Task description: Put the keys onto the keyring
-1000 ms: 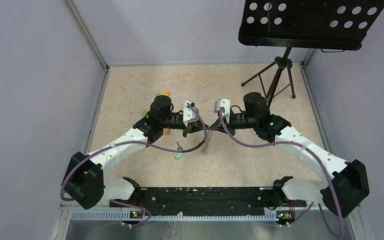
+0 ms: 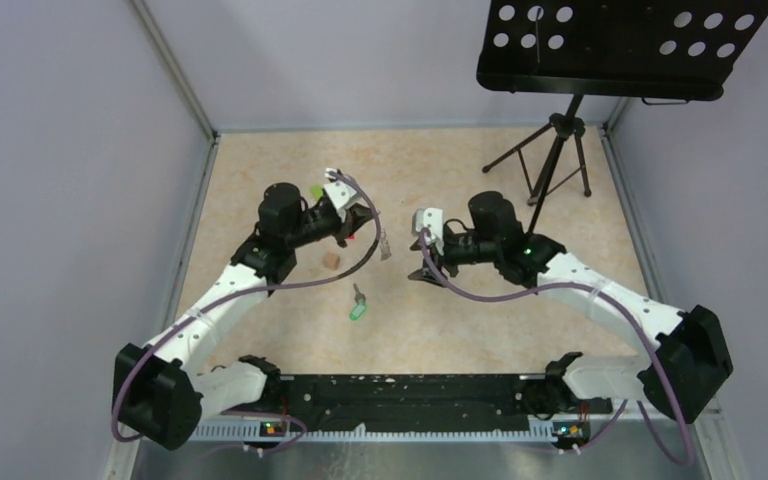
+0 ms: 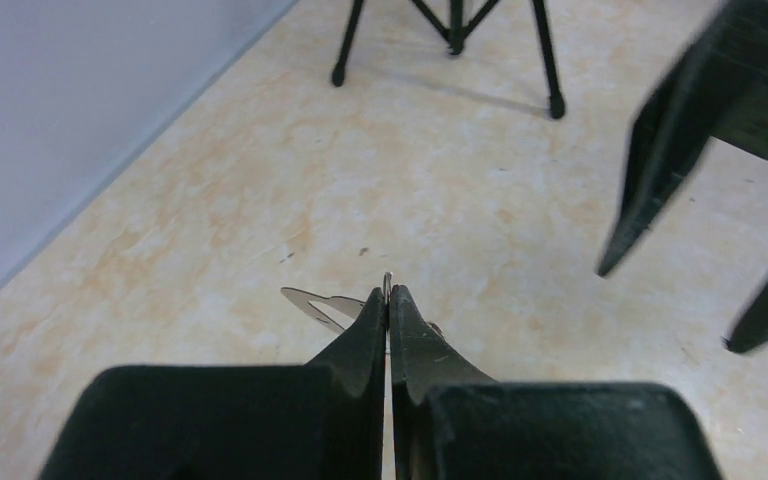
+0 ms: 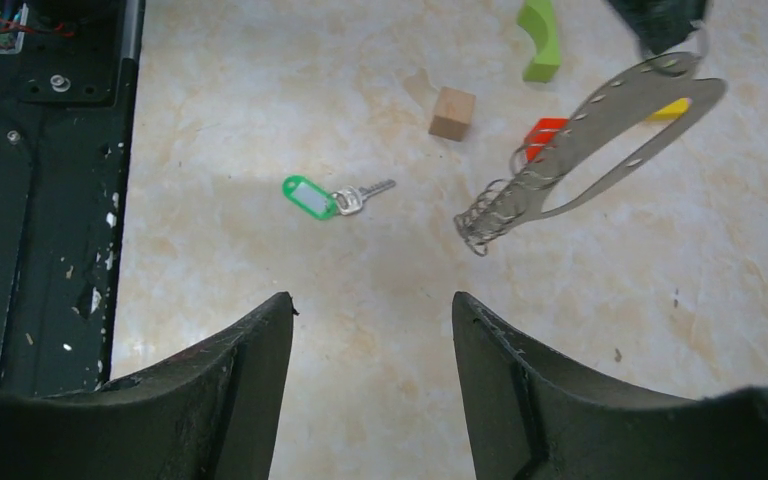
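Note:
A key (image 4: pixel 360 197) with a green tag (image 4: pixel 309 197) lies on the worktop below the arms, also visible in the top view. My left gripper is shut, holding a thin metal piece with a looped, comb-like end (image 4: pixel 520 190), which hangs from it toward the centre. My right gripper stands open, apart from that piece, with nothing between its fingers. I cannot tell a separate keyring apart from the tag's ring.
A wooden cube (image 4: pixel 451 114), a green arch (image 4: pixel 542 40), red (image 4: pixel 543 135) and yellow (image 4: pixel 668 112) blocks lie near the left arm. A black music stand (image 2: pixel 563 135) stands back right. The front centre worktop is clear.
My left gripper has moved back and to the left with the metal piece, away from my right gripper. The right gripper has opened and shifted slightly toward the front left.

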